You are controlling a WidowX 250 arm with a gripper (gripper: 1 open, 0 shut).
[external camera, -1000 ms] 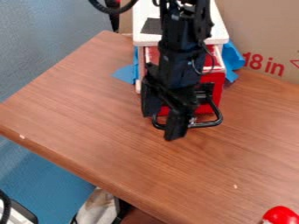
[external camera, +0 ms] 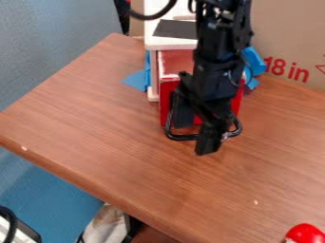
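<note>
My black gripper hangs above the wooden table, pointing down in front of a red and white object with a dark panel on top and blue parts at its sides. The arm hides much of that object. Whether anything is between the fingers, or how far apart they stand, is unclear in this view.
The table is clear to the left and in front. A red rounded object sits at the bottom right edge. A cardboard box stands behind. Blue floor shows beyond the table's left edge.
The arm and gripper have moved slightly to the right. The objects on the table show no visible movement.
</note>
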